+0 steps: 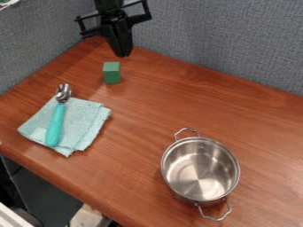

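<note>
My black gripper (pixel 119 40) hangs at the top, near the back wall, above and a little behind a green block (pixel 112 73) standing on the wooden table. I cannot tell whether its fingers are open or shut. A pale folded cloth (pixel 85 124) lies at the left, with a turquoise-handled utensil (pixel 56 121) with a metal head on it. A steel pot (pixel 199 169) with two wire handles stands at the lower right.
Grey fabric walls (pixel 225 49) bound the table at the back and left. The middle and back right of the wooden table (pixel 166 106) are clear. The table's front left edge drops away below the cloth.
</note>
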